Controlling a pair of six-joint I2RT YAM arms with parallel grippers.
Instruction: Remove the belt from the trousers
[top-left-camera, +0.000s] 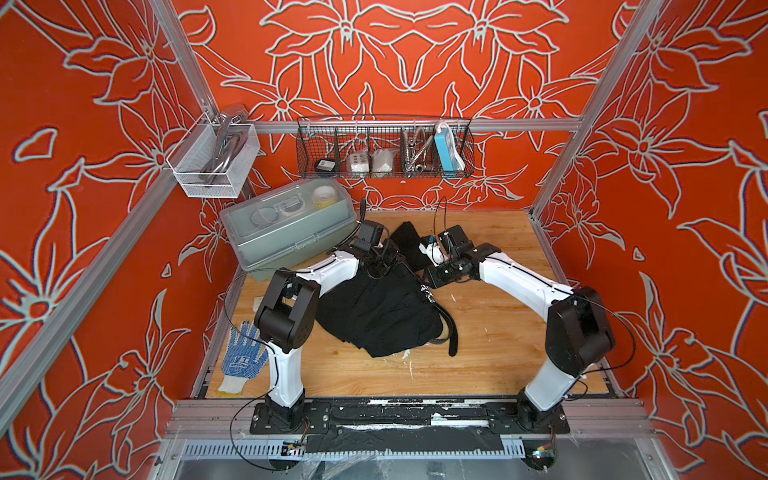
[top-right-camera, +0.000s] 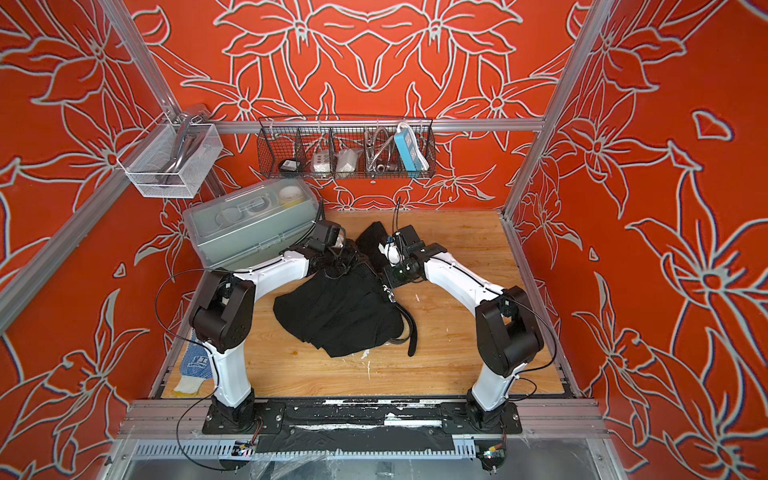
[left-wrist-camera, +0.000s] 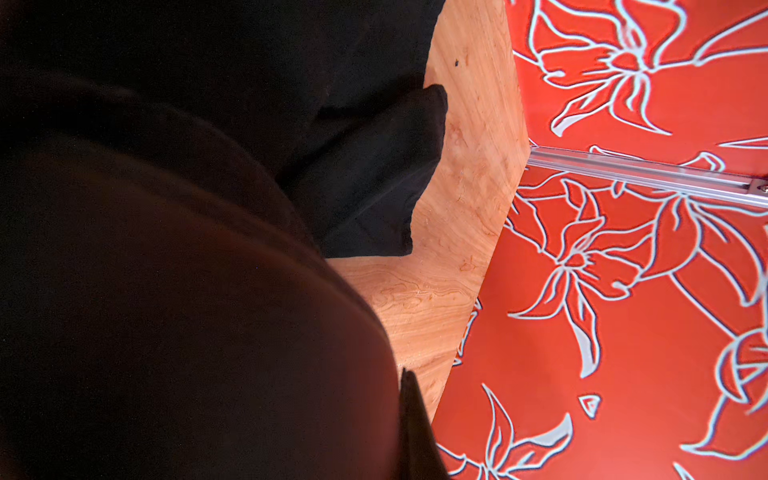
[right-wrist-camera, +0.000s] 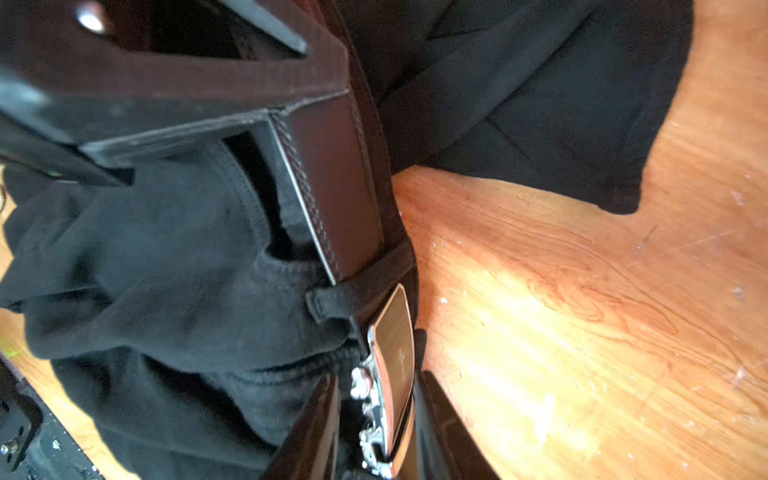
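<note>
Black trousers (top-left-camera: 376, 316) lie bunched on the wooden table, the belt's loose strap (top-left-camera: 451, 336) curving out at their right. In the right wrist view the dark belt (right-wrist-camera: 328, 192) runs through a loop, with the metal buckle (right-wrist-camera: 392, 352) just below it. My right gripper is part open, its fingers low around the buckle's lower end; whether they touch it is unclear. My left gripper (top-left-camera: 384, 260) is over the upper trousers near the belt; its left wrist view is mostly dark and blurred, so whether the gripper is open or shut is hard to see.
A grey-green toolbox (top-left-camera: 288, 224) stands at the back left, a blue glove (top-left-camera: 244, 360) at the front left. A wire basket (top-left-camera: 384, 148) and a white basket (top-left-camera: 212, 160) hang on the walls. Bare wood lies at the back right and front right.
</note>
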